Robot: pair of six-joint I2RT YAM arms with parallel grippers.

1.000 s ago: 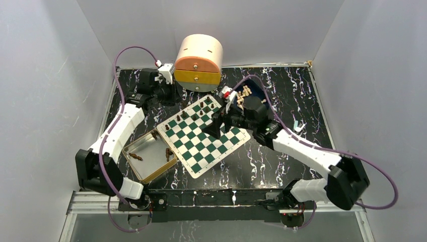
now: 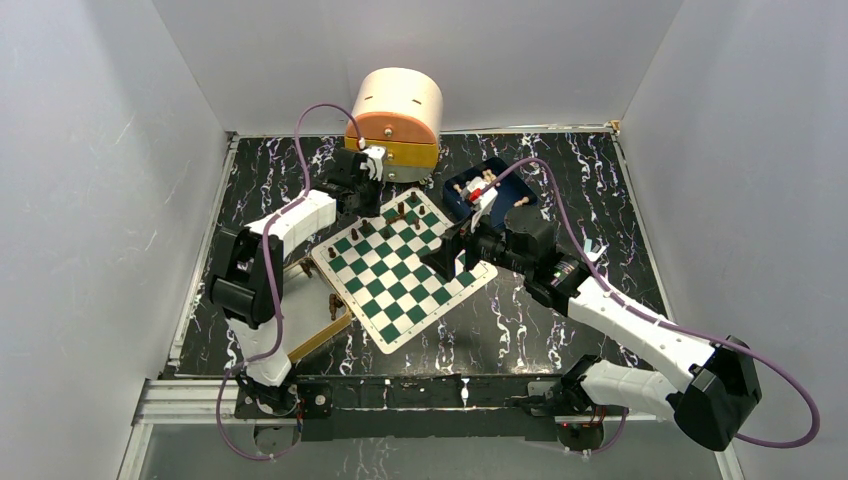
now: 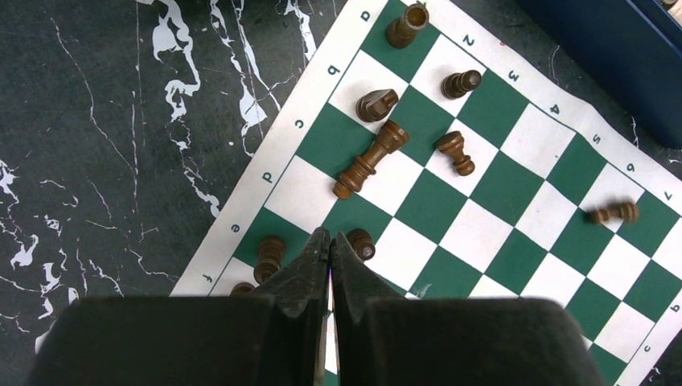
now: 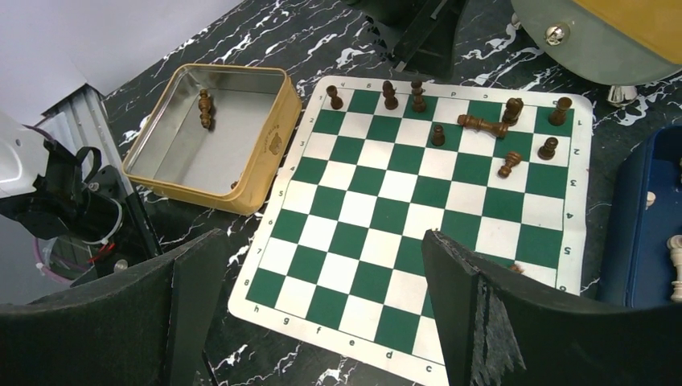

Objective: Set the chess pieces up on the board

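Over the chess board's (image 2: 430, 315) far edge, my left gripper is shut with nothing between its fingers. Ahead of its tips a tall brown piece (image 3: 371, 161) lies on its side. A brown pawn (image 3: 456, 153) beside it is tipped over, and another small piece (image 3: 614, 212), blurred, lies farther across. Still upright are the rook (image 3: 408, 25), the knight (image 3: 376, 104), a corner-side pawn (image 3: 461, 84), a pawn near my fingertips (image 3: 361, 244) and a taller piece (image 3: 269, 256). My right gripper is open and empty above the board's right side.
A gold-rimmed tray (image 4: 277, 133) holding brown pieces stands left of the board. The blue box (image 2: 517, 187) with pale pieces is at the right, and a rounded drawer cabinet (image 2: 400, 105) stands behind. Much of the board's near half is clear.
The tall piece now lies on the board; my left fingers have moved right and lower. My left gripper closed at the tall brown piece but caught nothing. Two previously upright pawns are down, one displaced across the board.
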